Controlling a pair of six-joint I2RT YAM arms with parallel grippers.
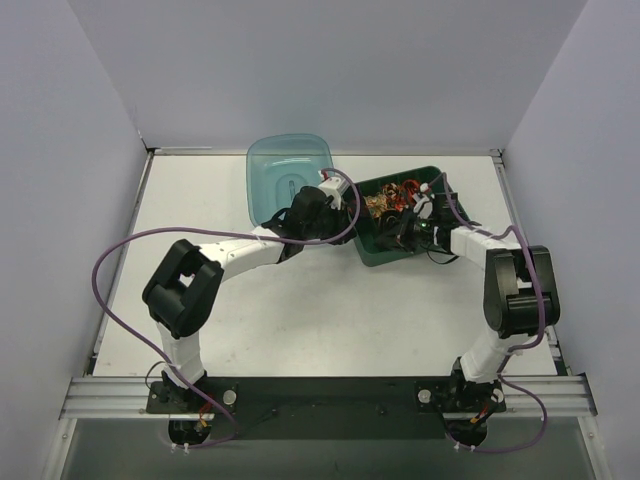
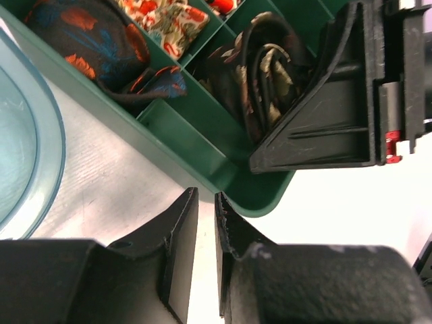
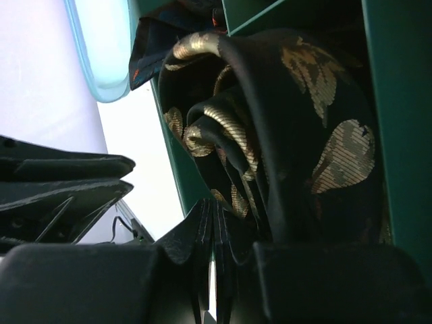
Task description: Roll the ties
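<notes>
The dark tie with gold leaves (image 3: 270, 128) sits coiled in a compartment at the near side of the green divided box (image 1: 370, 257). My right gripper is shut with its tips close against that coil; whether a fold is pinched between them is hidden. A dark tie with orange and blue pattern (image 2: 88, 47) lies folded in another compartment, and a red-and-cream patterned tie (image 2: 165, 23) rests farther in. My left gripper is part open and empty beside the box's outer wall.
A light-blue clear tray (image 1: 290, 175) stands left of the box. The compartment corner (image 2: 196, 145) beside the gold-leaf tie is empty. White table (image 1: 290, 320) in front is clear. Both arms are close together over the box.
</notes>
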